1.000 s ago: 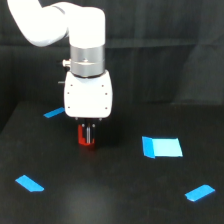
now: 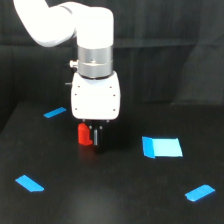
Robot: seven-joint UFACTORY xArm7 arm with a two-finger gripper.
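Observation:
A small red object sits low on the dark table, left of the middle of the camera view. My white gripper points down right at it, its dark fingers overlapping the red object's right part in the view. Part of the red object is hidden behind the fingers. Whether the fingers touch it, and how far apart they stand, is too small and dark to tell.
A light blue square with a darker blue strip lies to the right. Blue tape pieces mark the table at front left, front right and back left. The front middle is clear.
The arm and gripper have shifted a little to the right. The red object looks to be in about the same place, now showing more to the left of the fingers.

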